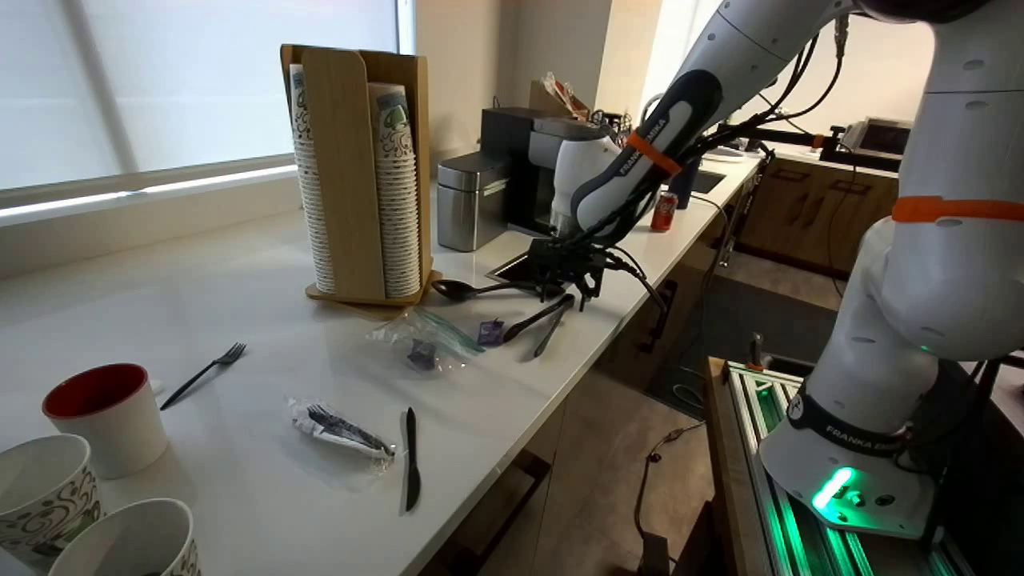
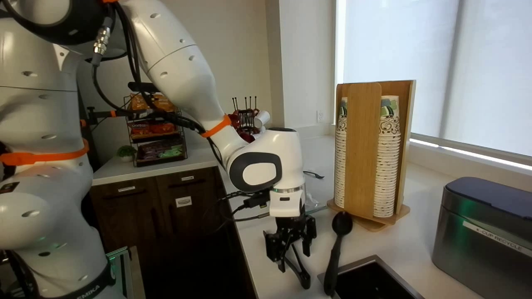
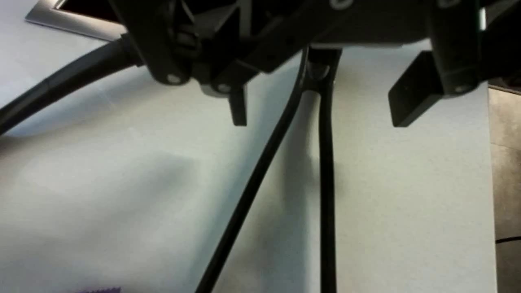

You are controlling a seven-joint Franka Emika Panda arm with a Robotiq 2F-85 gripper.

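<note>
Black tongs (image 3: 326, 161) lie on the white counter, their two arms spread in a narrow V in the wrist view. My gripper is over the joined end of the tongs (image 2: 304, 279), its fingers apart on either side with clear space between them and the tongs' arms. One finger pad (image 3: 415, 90) shows on the right, a thinner one on the left. In exterior view 1 the gripper (image 1: 566, 293) hangs low above the counter, close to the tongs (image 1: 545, 322). Whether the fingertips touch the counter cannot be told.
A black spoon (image 2: 341, 224) lies beside the tongs, its handle near the counter's recessed opening (image 2: 374, 279). The wooden cup holder (image 1: 355, 173), a plastic bag (image 1: 422, 341) and a purple packet (image 1: 490, 333) are close by. The counter's open edge (image 3: 491, 195) runs along the right.
</note>
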